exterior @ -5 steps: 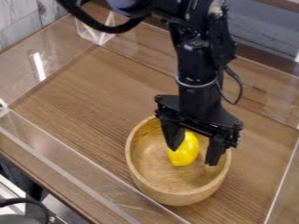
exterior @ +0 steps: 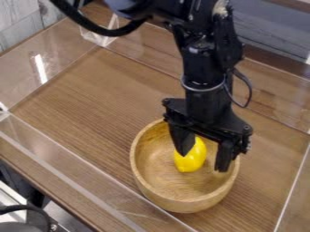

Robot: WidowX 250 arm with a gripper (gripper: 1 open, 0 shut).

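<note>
A black gripper (exterior: pixel 201 143) reaches down from the top over a light wooden bowl (exterior: pixel 160 182). Its two fingers stand open, one on either side above a yellow oval object (exterior: pixel 190 159) that lies in the bowl. The upper part of the yellow object is partly hidden by the gripper, and I cannot tell whether a finger touches it.
The wooden tabletop (exterior: pixel 76 118) is clear to the left of the bowl and at the right. Raised clear edges run along its sides. Some dark cables show at the lower left, beyond the table.
</note>
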